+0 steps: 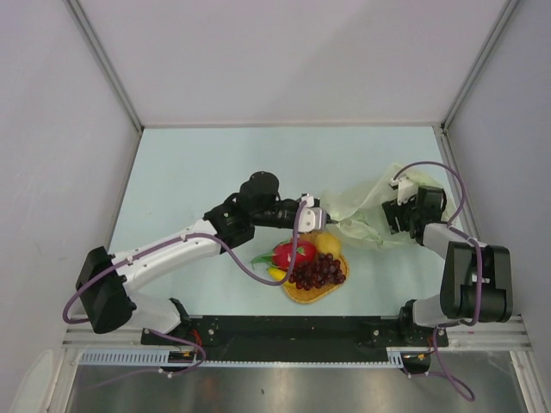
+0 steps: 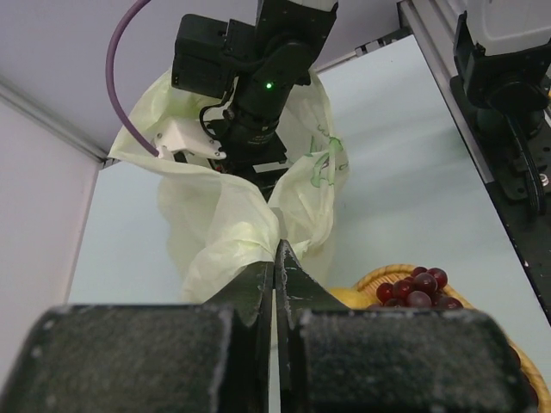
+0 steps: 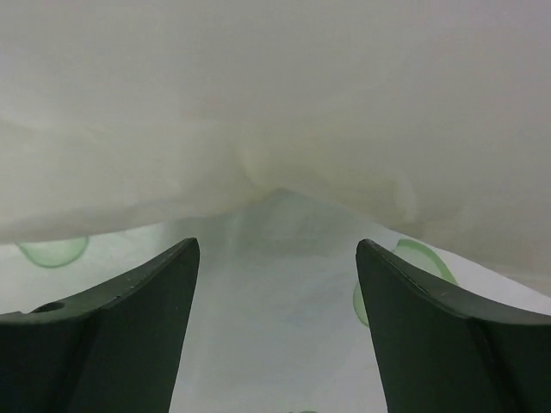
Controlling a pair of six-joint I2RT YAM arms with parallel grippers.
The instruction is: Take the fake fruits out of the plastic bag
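A translucent pale-green plastic bag [image 1: 370, 215] stretches between my arms. My left gripper is shut on a pinched part of the bag. My right gripper [image 1: 394, 215] stands open inside the bag; its view [image 3: 277, 267] shows white film with green print and no fruit between the fingers. A woven basket [image 1: 306, 291] below holds red grapes [image 1: 320, 272], a yellow lemon-like fruit [image 1: 329, 243], a red fruit [image 1: 284, 253] and a yellow banana-like fruit [image 1: 275, 274].
The table [image 1: 189, 155] is clear at the back and left. The bag reaches the table's right edge, close to the wall.
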